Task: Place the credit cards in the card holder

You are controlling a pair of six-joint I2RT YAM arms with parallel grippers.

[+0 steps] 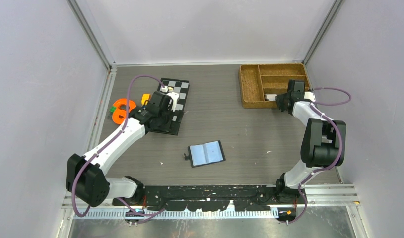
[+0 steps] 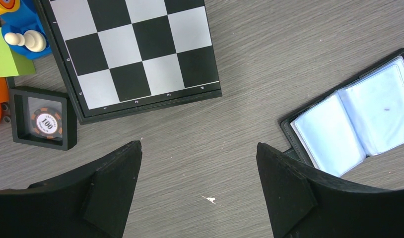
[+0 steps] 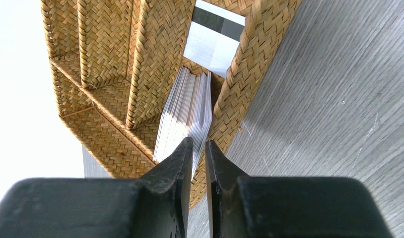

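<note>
The open card holder [image 1: 206, 153], black with two clear pages, lies on the table at the front middle; the left wrist view shows its pages [image 2: 376, 106] at the right. My left gripper is wide open above bare table, with nothing between its fingers. In the woven basket's near compartment stands a stack of white cards [image 3: 182, 114], leaning on edge, and a white card with a dark stripe [image 3: 215, 37] lies flat beyond it. My right gripper is narrowly open at the stack's near side, its fingertips straddling the edge of the front cards.
The woven basket [image 1: 250, 85] has several compartments, and its near wall [image 3: 259, 54] runs close beside the right fingers. A chessboard [image 2: 135, 54], a chip box [image 2: 43, 119] and colourful toys lie on the left. Mid-table is clear.
</note>
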